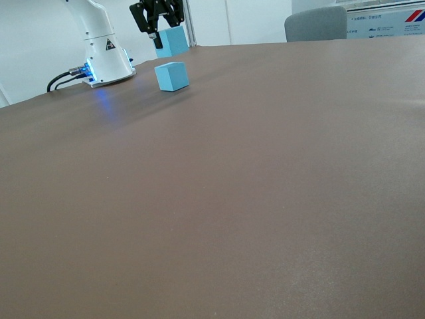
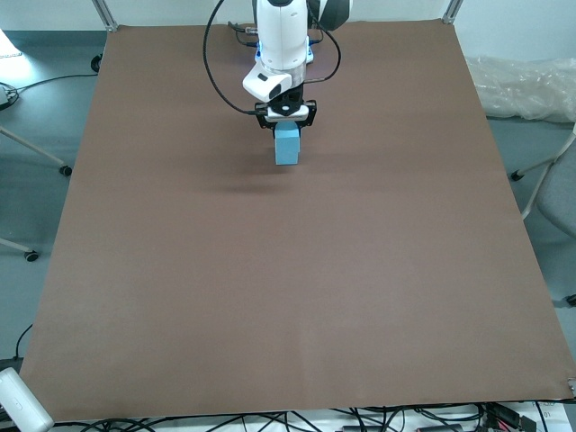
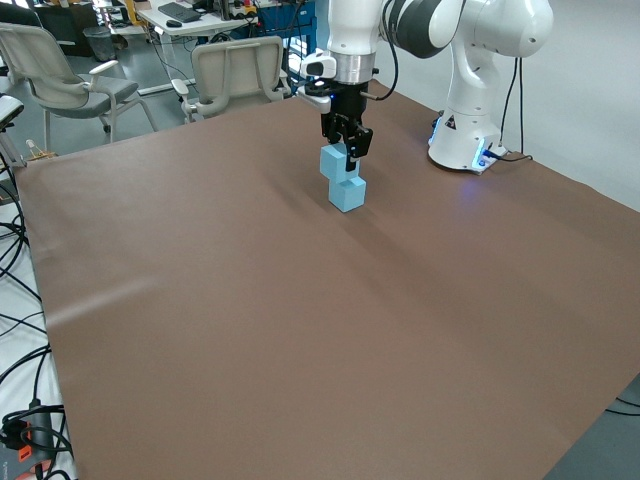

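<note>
My black gripper (image 1: 157, 26) is shut on a light blue cube (image 1: 172, 41), held in the air above a second light blue cube (image 1: 171, 76) that rests on the brown table. In the top view the held cube is clearly apart from the lower one. In the right view the held cube (image 3: 334, 162) appears just over the lower cube (image 3: 347, 194). In the left view the gripper (image 2: 286, 117) and the blue cubes (image 2: 287, 144) line up, so they are hard to tell apart.
The brown table (image 2: 297, 288) is otherwise bare, with wide free room toward the left view's camera. Cables (image 3: 25, 370) run along one table edge, and office chairs (image 3: 230, 75) stand beyond it.
</note>
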